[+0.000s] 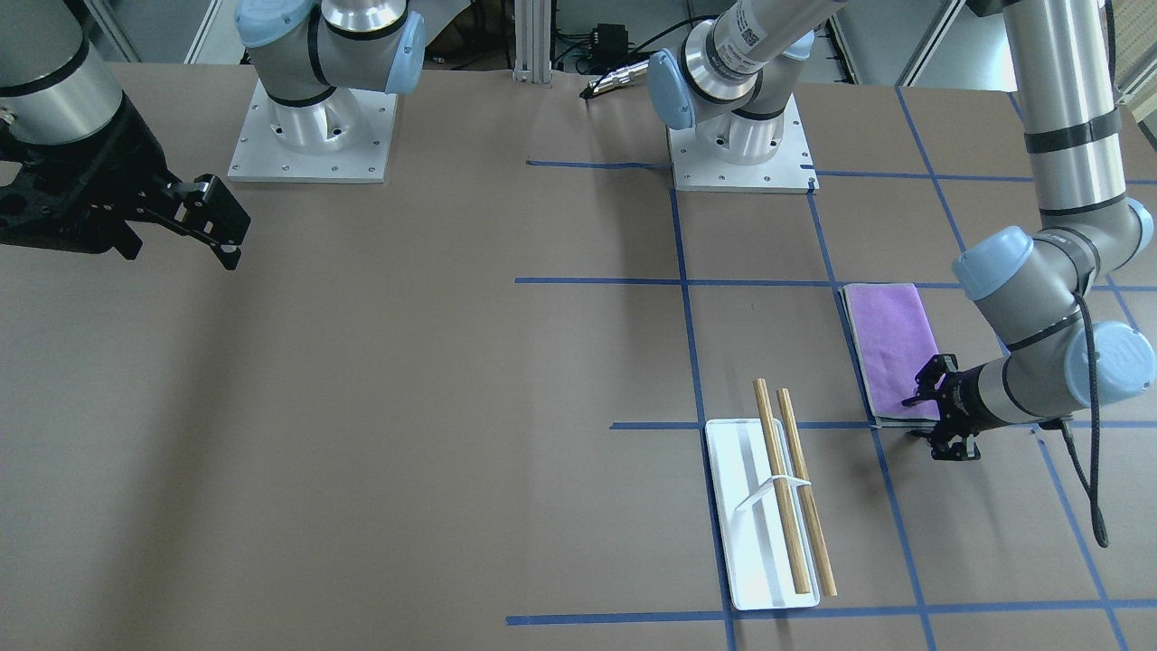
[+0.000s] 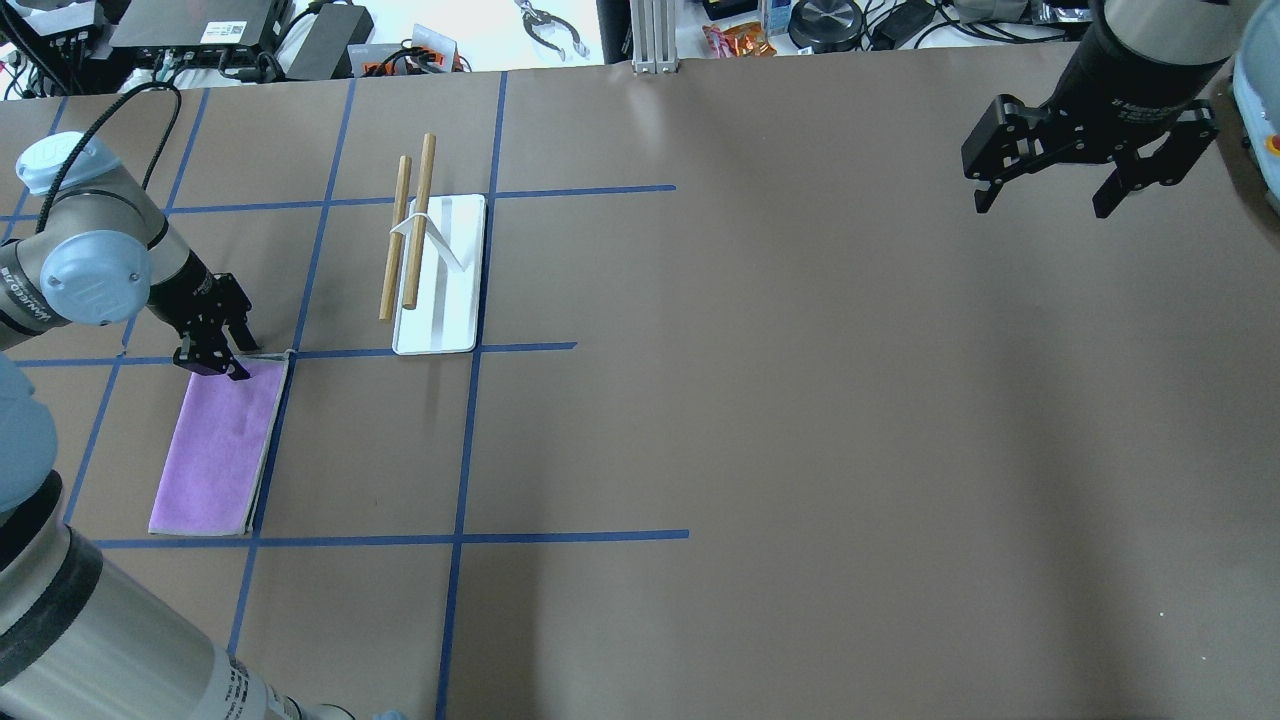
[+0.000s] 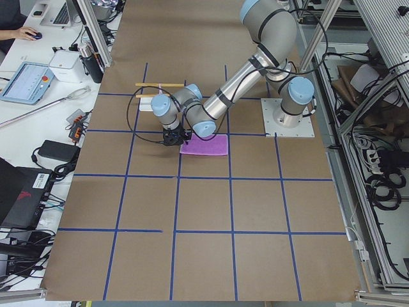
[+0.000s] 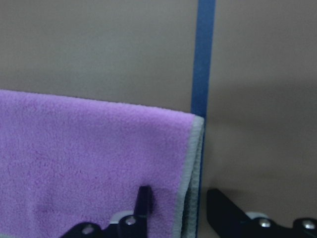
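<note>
A folded purple towel [image 1: 889, 342] with a pale edge lies flat on the taped table, also seen in the top view [image 2: 216, 444] and left view [image 3: 204, 147]. My gripper is open at the towel's near corner: in the wrist view one finger [image 4: 141, 208] is over the purple cloth, the other [image 4: 223, 213] beside the pale folded edge on bare table, the edge between them. In the front view the gripper [image 1: 911, 418] sits low at that end of the towel.
A white rack [image 1: 743, 542] with two wooden sticks [image 1: 792, 532] stands beside the towel. Other arms with black grippers [image 2: 1044, 156] and base plates stand at the table's sides and back. The middle of the table [image 2: 840, 420] is clear.
</note>
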